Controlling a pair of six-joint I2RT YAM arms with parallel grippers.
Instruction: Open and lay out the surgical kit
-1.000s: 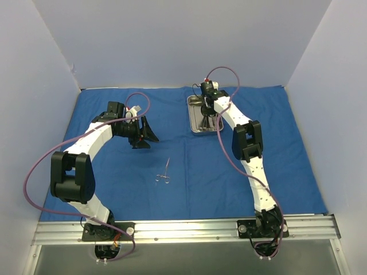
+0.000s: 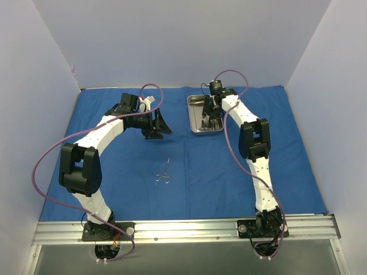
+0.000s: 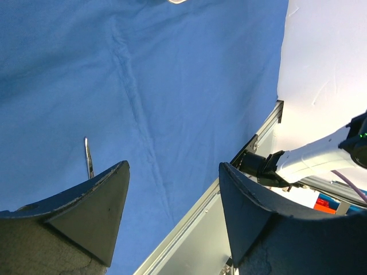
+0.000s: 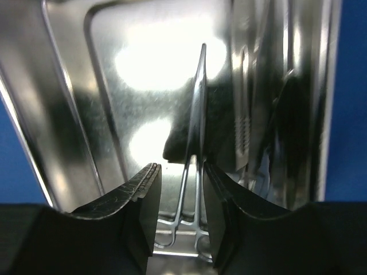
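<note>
A silver steel tray [image 2: 191,123] lies at the back middle of the cloth. In it, a slim ring-handled instrument [image 4: 196,123] lies lengthwise, rings toward my right gripper. That gripper is partly open, its fingers on either side of the shank; a gap shows on the left and the right finger is very near. Tweezers [image 4: 243,114] and other thin tools sit along the tray's right side. Another ring-handled instrument [image 2: 164,176] rests on the cloth at front middle; its tip [image 3: 88,157] shows in the left wrist view. My left gripper [image 2: 163,130] stands open and empty left of the tray.
Blue cloth [image 2: 252,189] covers the table, bare at front right and far left. Grey walls close in the sides and back. A purple cable [image 2: 57,143] loops along the left arm, another [image 2: 235,152] along the right.
My left gripper has moved right, toward the tray. The right one went right, over the tray's instruments. The instrument on the cloth has not moved.
</note>
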